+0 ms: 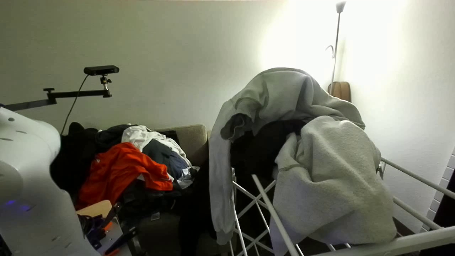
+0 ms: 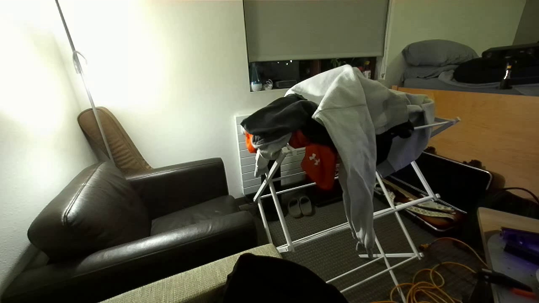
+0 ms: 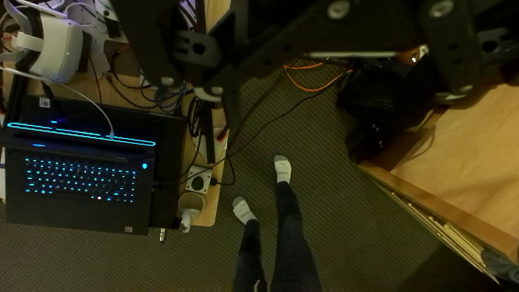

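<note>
In the wrist view my gripper spans the top of the picture, its dark fingers (image 3: 206, 73) wide apart. Only floor, cables and a dark bag show between them, so it stands open and empty. A light grey sweatshirt (image 1: 332, 179) is draped over the white drying rack (image 2: 401, 204), one sleeve hanging low. Dark and red garments (image 2: 321, 164) hang beside it. On the sofa lies a heap with a red garment (image 1: 123, 170) and a white one (image 1: 140, 136). The white arm (image 1: 34, 183) is at the left edge, its gripper outside both exterior views.
Below the wrist camera are a desk with an open laptop (image 3: 80, 170), a headset (image 3: 56, 46) and a mug (image 3: 191, 202). A person's legs (image 3: 289, 233) stand on the carpet beside it. Orange cable (image 2: 429, 283) lies near the rack.
</note>
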